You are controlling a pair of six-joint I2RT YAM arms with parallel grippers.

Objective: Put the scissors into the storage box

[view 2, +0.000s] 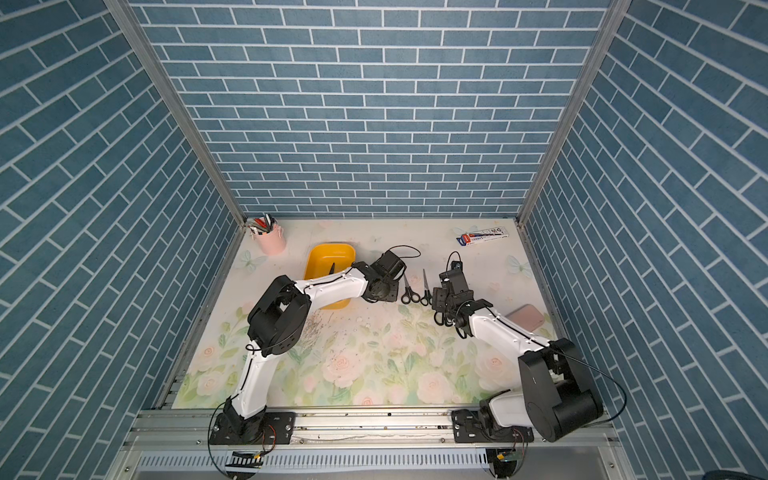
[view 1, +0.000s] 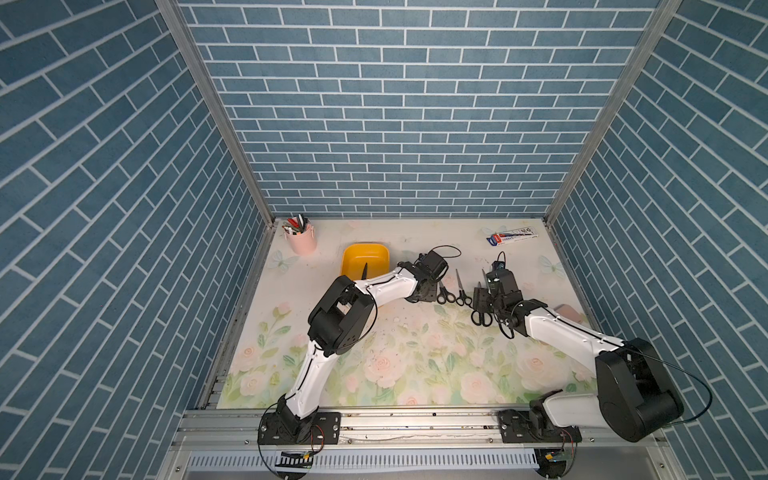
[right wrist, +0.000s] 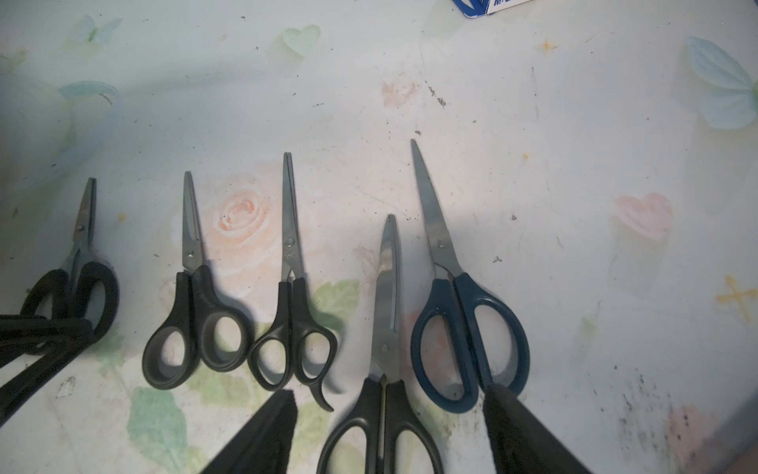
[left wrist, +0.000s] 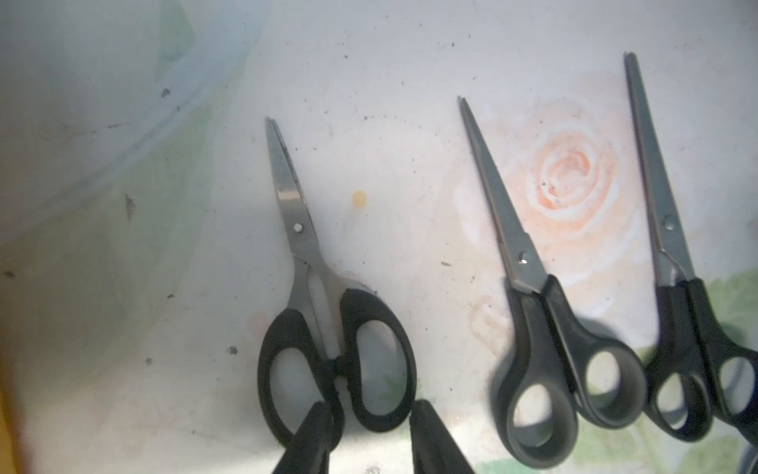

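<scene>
A row of scissors lies on the table. My left gripper is open over the handles of the small leftmost scissors (left wrist: 288, 213), with black-handled scissors (left wrist: 545, 355) and another pair (left wrist: 671, 316) to its right. My right gripper stands open around the handles of large black scissors (right wrist: 385, 316); blue-handled scissors (right wrist: 489, 324) lie just right of them. Whether either gripper touches a handle I cannot tell. The yellow storage box (view 1: 357, 256), left of the scissors, holds something dark and is partly hidden by my left arm.
A pink pen cup (view 1: 301, 240) stands at the back left. A blue-and-white package (view 1: 512, 236) lies at the back right, a pink pad (view 2: 525, 317) at the right edge. The front middle of the table is clear.
</scene>
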